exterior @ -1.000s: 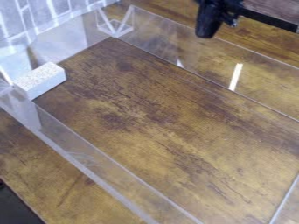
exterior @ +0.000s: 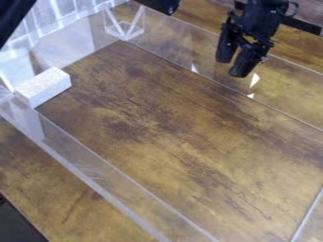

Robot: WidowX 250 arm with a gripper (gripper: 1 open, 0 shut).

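Observation:
My black gripper (exterior: pixel 237 55) hangs at the top right, over the far clear wall of an open acrylic enclosure (exterior: pixel 93 168) on a wooden table. Its two dark fingers stand apart, with nothing visible between them. A white speckled block (exterior: pixel 43 87) lies at the left end of the enclosure, well away from the gripper.
The wooden floor (exterior: pixel 177 142) inside the clear walls is bare apart from the block. A white tiled or gridded surface stands behind the left end. A dark cable or arm part crosses the top left.
The gripper has moved lower in the view, and its fingers now show apart where earlier they looked like one dark blurred shape. The block has not moved.

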